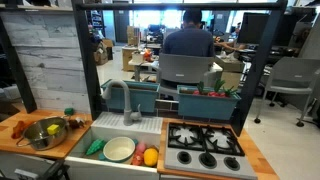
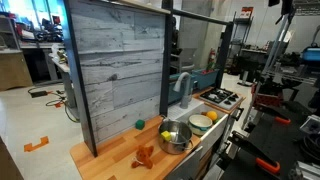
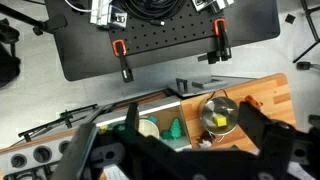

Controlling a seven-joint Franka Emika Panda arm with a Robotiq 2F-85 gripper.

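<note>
Seen from above in the wrist view, my gripper stands open over the counter, its dark fingers apart and nothing visibly held between them. A metal pot (image 1: 47, 137) rests on the wooden counter left of the sink, with a yellow item (image 3: 221, 123) inside. In the sink (image 1: 127, 128) lie a pale round bowl (image 1: 119, 150), a green item (image 1: 95, 147), and yellow-orange and red items (image 1: 150, 157). To the sink's right is a black-grated stove (image 1: 205, 146). The gripper itself cannot be made out in the exterior views.
A reddish-brown item (image 2: 145, 156) lies on the wood beside the pot. Behind the sink rises a grey faucet (image 1: 126, 101). A planter box (image 1: 208, 107) stands behind the stove, and a plank wall (image 2: 125, 75) backs the left counter. Dark posts frame the counter.
</note>
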